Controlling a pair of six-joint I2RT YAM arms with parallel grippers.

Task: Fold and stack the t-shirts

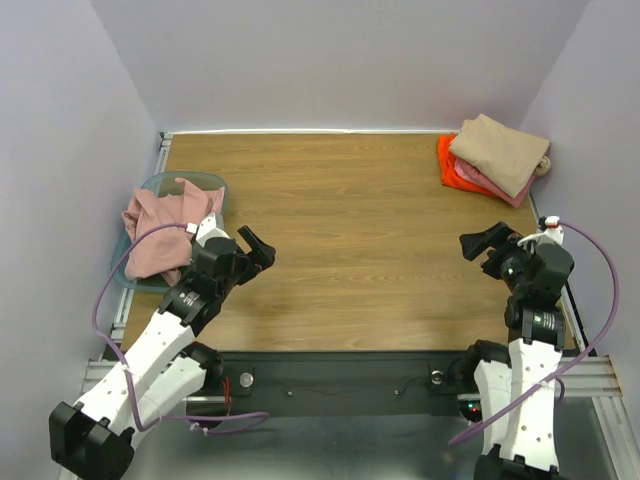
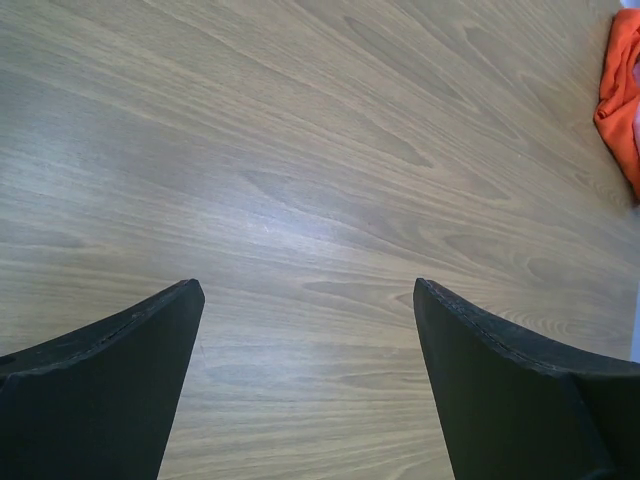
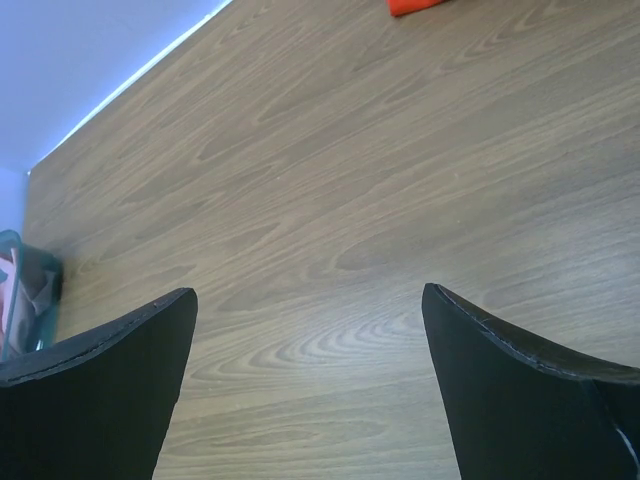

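In the top view, a stack of folded shirts lies at the table's back right corner: a beige shirt [image 1: 502, 153] on top, a pink shirt [image 1: 477, 178] and an orange-red shirt [image 1: 446, 165] beneath it. A crumpled pink shirt [image 1: 165, 222] spills over the rim of a bin at the left. My left gripper [image 1: 266, 248] hangs just right of that bin, open and empty. Below the stack, over the right side of the table, my right gripper [image 1: 468, 246] is open too, with bare table between its fingers in the right wrist view.
The grey-green bin [image 1: 205, 181] stands on the table's left edge; other cloth inside it is mostly hidden. Wooden table [image 1: 340, 240] lies bare across the whole middle. Walls close in at the back and both sides.
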